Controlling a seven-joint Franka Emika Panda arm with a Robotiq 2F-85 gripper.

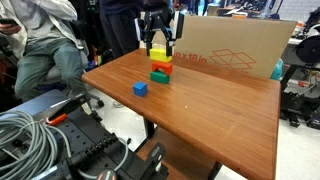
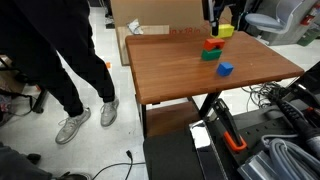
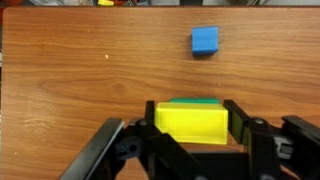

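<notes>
My gripper is shut on a yellow block, which fills the gap between its fingers in the wrist view. In exterior view 1 the yellow block is right above a red block, and that one rests on a green block. Whether yellow and red touch I cannot tell. From above, the yellow block hides the red one, and only the edge of the green block shows. A blue block sits apart on the table, toward its near left edge.
The brown wooden table is bare to the right of the stack. A cardboard sheet stands along its back. Cables and black equipment lie at the front left, off the table. A person sits at the left.
</notes>
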